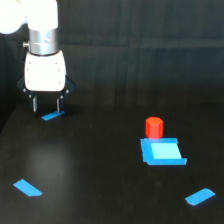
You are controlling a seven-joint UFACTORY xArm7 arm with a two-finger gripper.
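My white gripper [47, 105] hangs at the upper left, pointing down. Its two dark fingers stand well apart, and no object shows between them. Far to its right is a small red block [154, 127], with a hexagon-like outline. Directly in front of the block lies a pale square framed in blue tape [176, 161]. The block's lower edge meets or slightly overlaps the frame's far edge in this view; whether it rests on the tape I cannot tell.
One blue tape strip [52, 116] lies below the gripper. Two more mark the dark table, a left strip [27, 188] and a right strip [201, 196] near the front. Bare table fills the middle. A dark curtain [140, 50] hangs behind.
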